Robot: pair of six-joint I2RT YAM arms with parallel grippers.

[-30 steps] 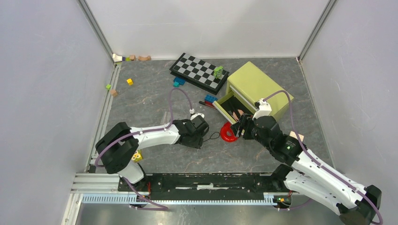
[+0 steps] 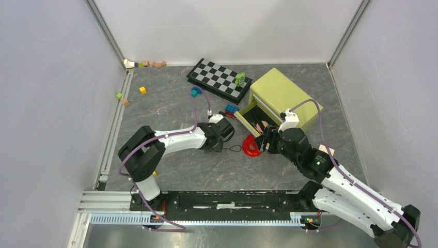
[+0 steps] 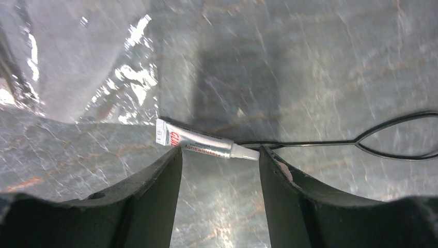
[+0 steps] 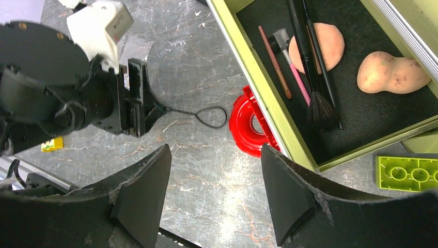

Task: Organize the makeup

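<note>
In the left wrist view a silver tube (image 3: 201, 142) lies over a black looped cord (image 3: 330, 143), beside a clear plastic bag (image 3: 88, 62). My left gripper is over the tube, fingers apart at its two ends, part open; contact is unclear. In the right wrist view the open drawer (image 4: 249, 72) of the yellow-green box (image 2: 279, 85) holds brushes (image 4: 323, 116), pencil-like sticks and skin-coloured sponges (image 4: 390, 72). My right gripper hangs open near the drawer's front with nothing between its fingers.
A red ring (image 4: 243, 126) lies by the drawer. A chessboard (image 2: 214, 77) with a green piece is at the back, blue blocks (image 2: 232, 108) in front of it. Small blocks lie along the left; a green brick (image 4: 405, 173) is near the box. The left middle of the table is mostly clear.
My left gripper has shifted toward the back of the table, uncovering more of the looped cord. The right arm is unchanged.
</note>
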